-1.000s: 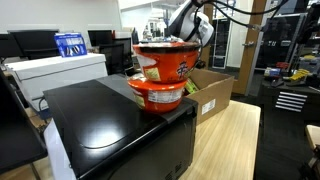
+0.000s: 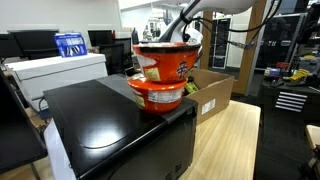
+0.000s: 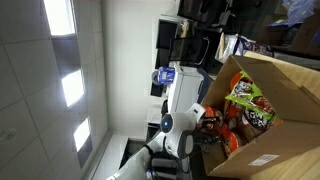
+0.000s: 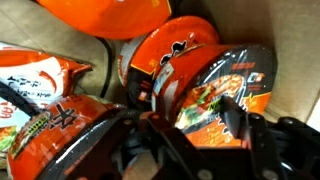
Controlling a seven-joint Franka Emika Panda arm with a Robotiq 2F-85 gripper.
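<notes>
My gripper is down in the cardboard box, its dark fingers apart over an orange-red noodle bowl (image 4: 215, 136) with a black label, tilted in the wrist view. The fingertips are close to the bowl's upper part; whether they touch it is not clear. Another round red bowl (image 4: 160, 52) lies just behind it. In exterior view 1, two red bowls (image 2: 163, 97) are stacked on the black surface. The stack hides part of the arm, and the gripper itself does not show there.
The open cardboard box (image 3: 275, 145) has tall walls around the gripper. Green and red packets (image 3: 250, 100) lie inside it, and an orange-red packet (image 4: 35, 75) is left of the bowl in the wrist view. Bare wooden table (image 2: 225, 148) stretches in front of the box.
In exterior view 1 the arm has come lower and slightly to the left. The stacked bowls and the box have stayed where they were.
</notes>
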